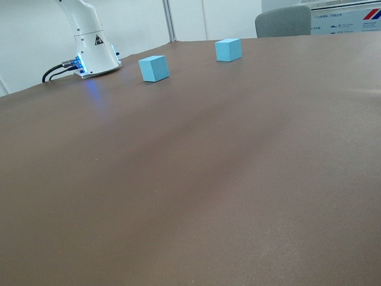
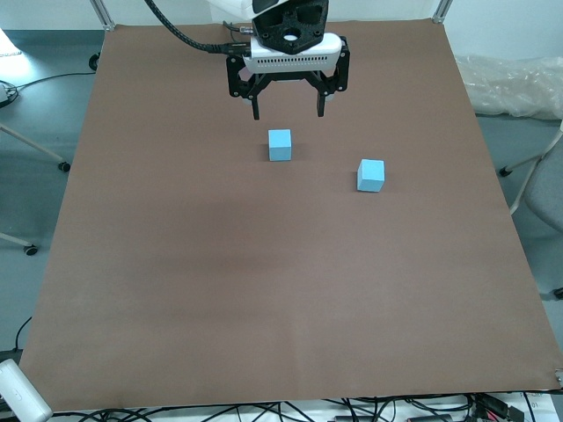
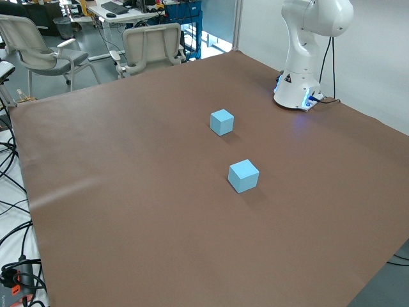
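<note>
Two light blue cubes rest apart on the brown table [image 2: 290,281]: one cube [image 2: 280,145] near the middle, the other cube [image 2: 370,176] nearer and to the right in the left view. My black gripper [image 2: 288,107] hangs at the far side, above and behind them, its fingers apart with nothing seen between them. The cubes also show in the top view [image 1: 153,70] and the right view [image 3: 243,176]. The gripper is not visible in those two views.
The white robot base [image 3: 297,89] stands at the table's edge. Cables [image 3: 19,227] run along one side, and chairs [image 3: 150,51] stand beyond the edge. Most of the tabletop is bare.
</note>
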